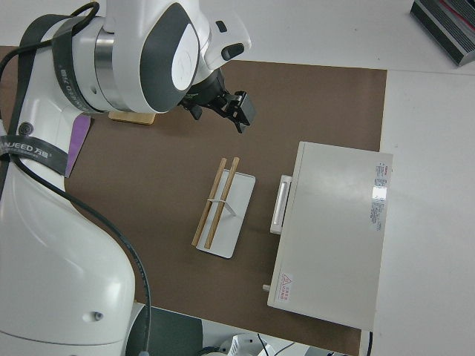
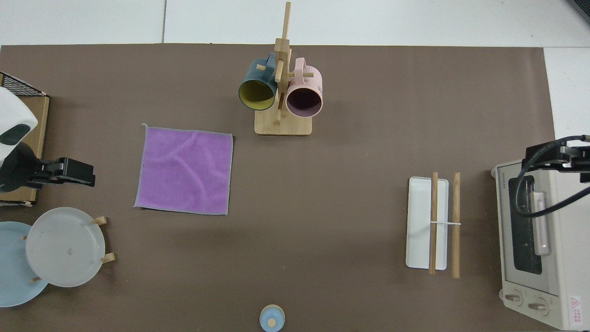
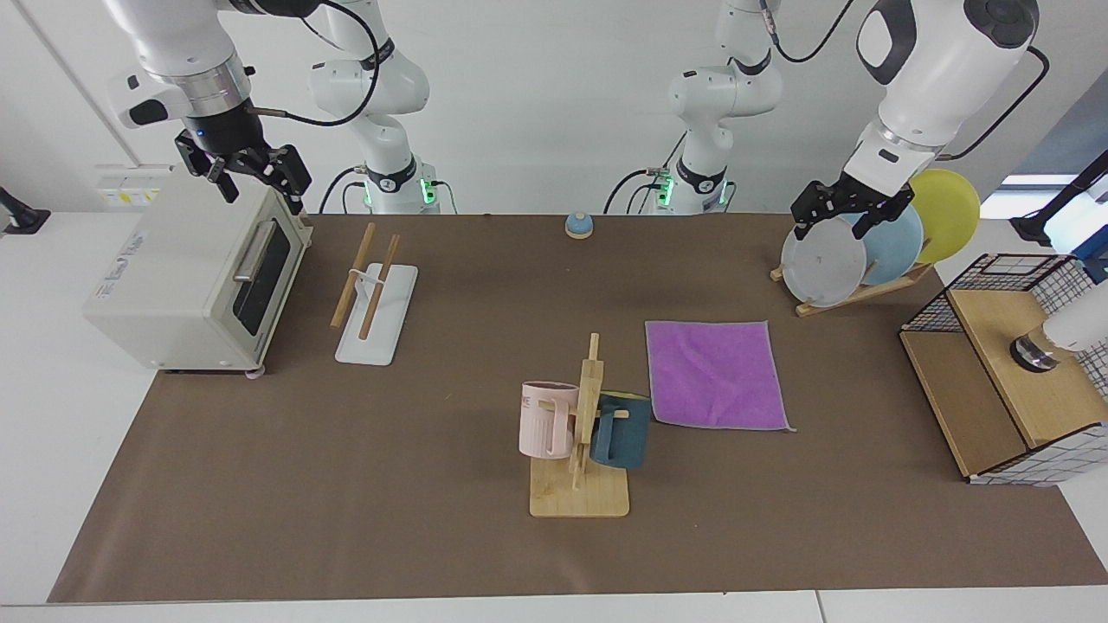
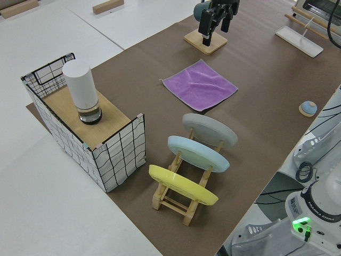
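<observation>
A wooden mug tree (image 2: 282, 124) holds a teal mug (image 2: 254, 88) and a pink mug (image 2: 304, 97) at the back centre of the top view. A purple cloth (image 2: 183, 168) lies left of centre. White, blue and yellow plates (image 4: 181, 184) stand in a wooden rack. One gripper (image 2: 77, 172) hangs at the left, above and behind the plates in the top view. The other gripper (image 1: 234, 111) hangs near the toaster oven at the right. Whether either gripper is open or shut cannot be made out clearly.
A white toaster oven (image 2: 575, 249) stands at the right, beside a white board with wooden rods (image 2: 456, 254). A wire shelf (image 4: 114, 130) holds a white cylinder (image 4: 80, 85). A small blue round object (image 2: 272, 318) sits at the front. The table's middle is clear.
</observation>
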